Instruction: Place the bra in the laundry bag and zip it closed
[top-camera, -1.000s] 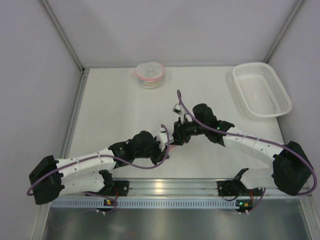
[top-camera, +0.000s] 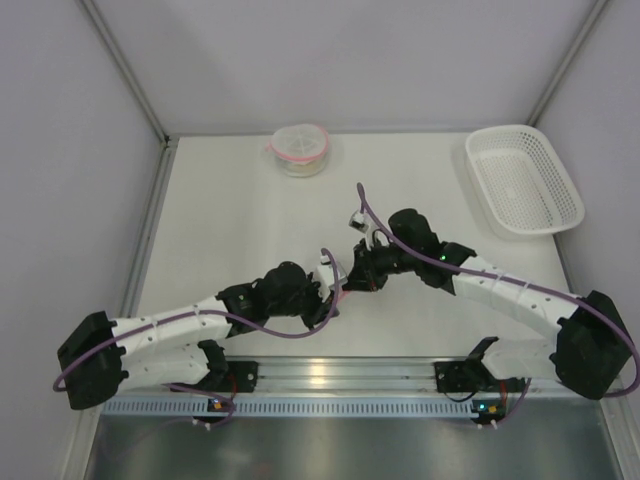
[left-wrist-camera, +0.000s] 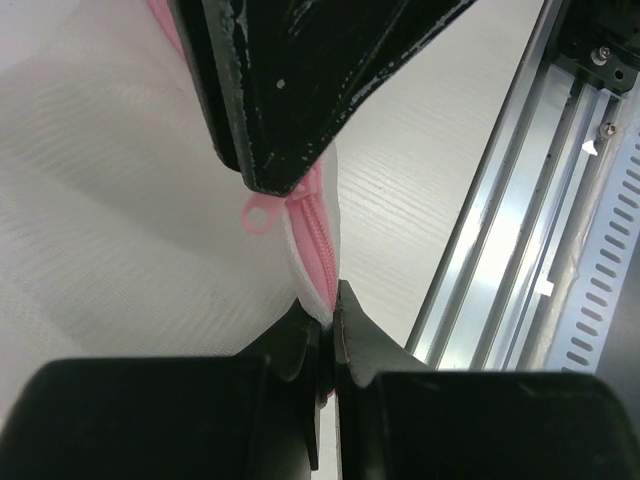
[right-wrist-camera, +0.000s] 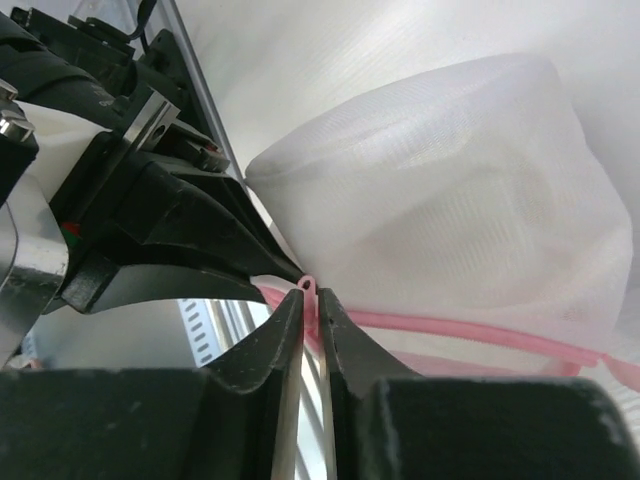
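The white mesh laundry bag (right-wrist-camera: 450, 200) with its pink zipper lies between both arms, largely covered by the grippers in the top view. My left gripper is shut on the end of the pink zipper band (left-wrist-camera: 318, 245). Close beside it is my right gripper, its fingers nearly together at the pink zipper pull (right-wrist-camera: 308, 288). From the left wrist side, the pull's ring (left-wrist-camera: 262, 213) sticks out beside the right fingertips (left-wrist-camera: 270, 165); whether they grip it is unclear. No bra can be made out.
A round mesh container with a pink rim (top-camera: 299, 150) stands at the back of the table. At the back right is an empty white perforated basket (top-camera: 525, 180). A metal rail (top-camera: 340, 372) runs along the front edge. Much of the left table is bare.
My right gripper has shifted slightly and come lower toward the zipper near the left gripper, its arm moving a little to the right. The left arm stays where it was.
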